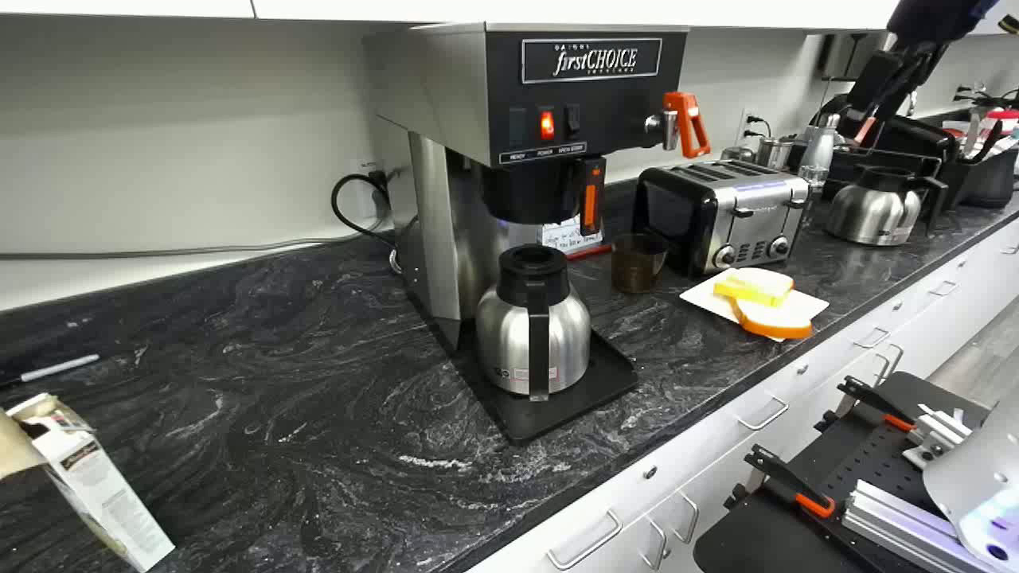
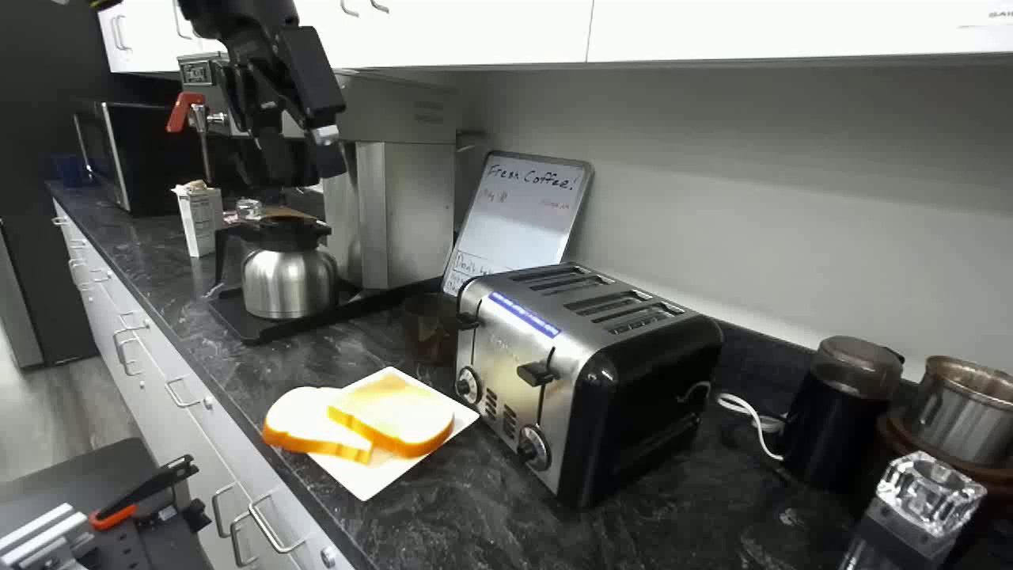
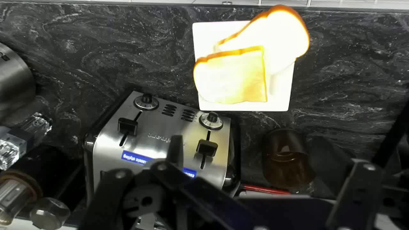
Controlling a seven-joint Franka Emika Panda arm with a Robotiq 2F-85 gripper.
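Two slices of bread lie overlapping on a square white plate near the counter's front edge. Beside them stands a steel and black toaster, its empty-looking slots facing up. My gripper is open, high above the counter with nothing held; in one exterior view it covers part of the coffee maker. From the wrist, the toaster's levers and dials show below, with the bread slices beyond them. Dark gripper parts hide the toaster's top there.
The coffee maker has a steel carafe on its black base. A brown cup stands between toaster and coffee maker. A small whiteboard leans on the wall. Overhead cabinets limit height. Counter left of the coffee maker is mostly clear.
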